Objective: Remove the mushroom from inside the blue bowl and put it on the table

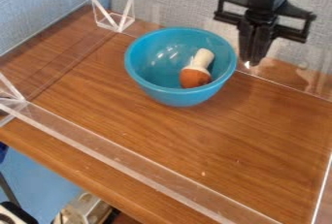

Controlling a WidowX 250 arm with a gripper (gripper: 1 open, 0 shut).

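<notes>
The blue bowl (150, 80) stands upright toward the back of the wooden table (195, 150). Inside it lies the mushroom (196, 70), with an orange-brown cap toward the front and a pale stem pointing to the back, near the bowl's right side. My black gripper (251, 63) hangs above and to the right of the bowl, pointing down and apart from both bowl and mushroom. From this angle its fingers overlap, so I cannot make out how wide they stand. Nothing is seen hanging from them.
Bare table lies in front of the bowl and to its right. White wire-like brackets (115, 15) stand at the back left, and clear strips run along the table's edges. A grey textured wall (182, 0) closes off the back.
</notes>
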